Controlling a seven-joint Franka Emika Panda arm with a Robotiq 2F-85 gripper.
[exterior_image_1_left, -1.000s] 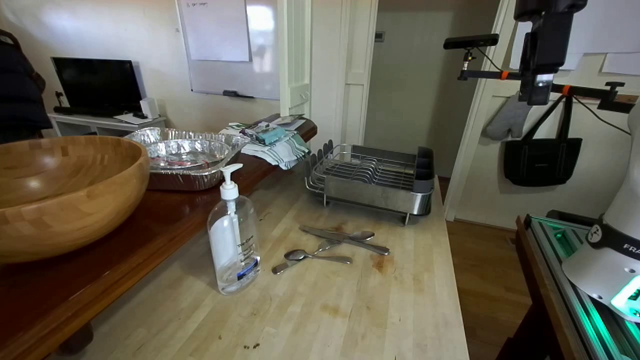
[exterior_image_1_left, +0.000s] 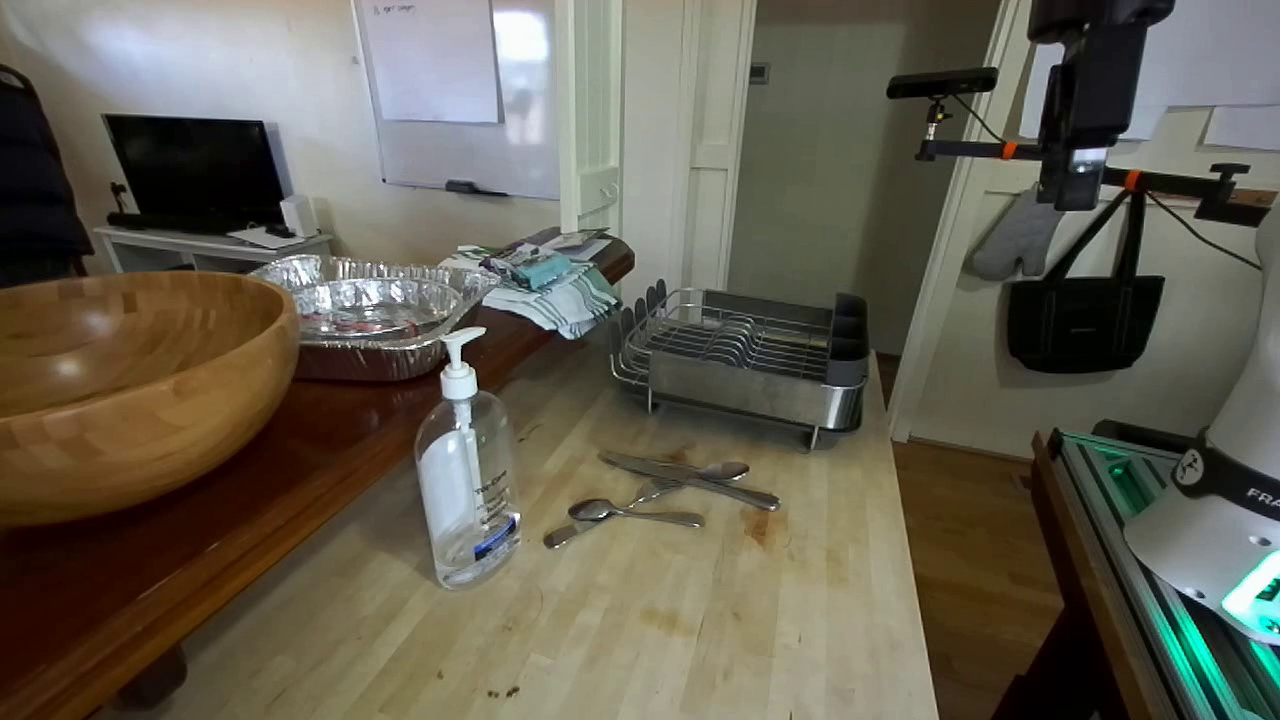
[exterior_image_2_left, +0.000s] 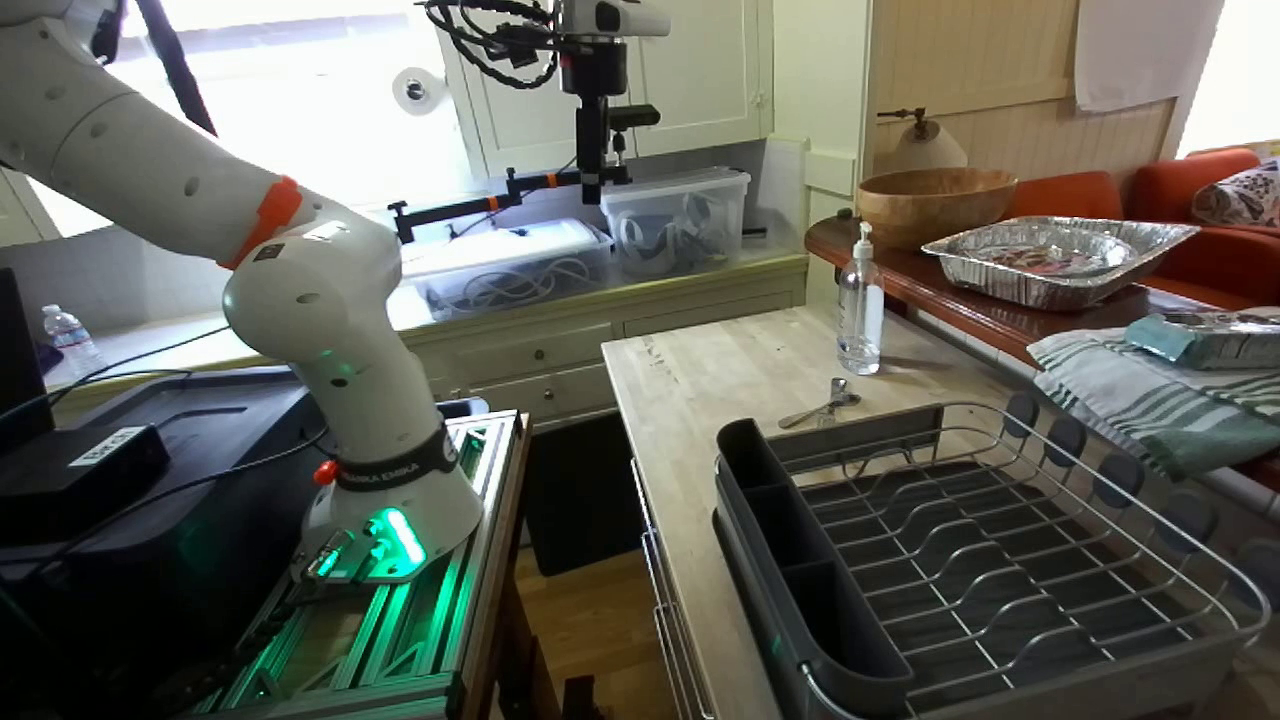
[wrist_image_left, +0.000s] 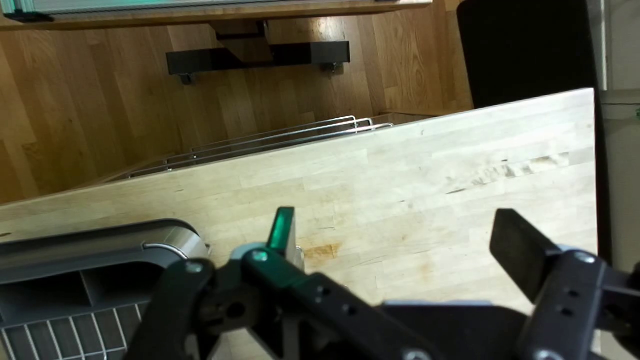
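Note:
Wide apart in the wrist view, the two fingers of my gripper stand open with nothing visible between them. In exterior view 1 the gripper (exterior_image_1_left: 1071, 198) hangs high at the upper right, well above the worktop; exterior view 2 also shows the gripper (exterior_image_2_left: 591, 192) up in the air. Several pieces of cutlery lie crossed in a loose pile on the wooden worktop, among them a spoon (exterior_image_1_left: 591, 510) and a knife (exterior_image_1_left: 738, 491). Behind them stands a dish rack (exterior_image_1_left: 732, 386) with a grey cutlery holder (exterior_image_2_left: 816, 576) along one side, its compartments looking empty.
A clear pump bottle (exterior_image_1_left: 468, 504) stands upright near the cutlery. The higher dark table carries a wooden bowl (exterior_image_1_left: 144, 396), foil trays (exterior_image_1_left: 372, 306) and a striped towel (exterior_image_1_left: 570, 304). The worktop (exterior_image_1_left: 768, 636) is bare towards exterior view 1.
My arm and gripper, the cutlery, the rack and the bottle look unmoved. At the far left, the dark shape beside the television has shifted a little left.

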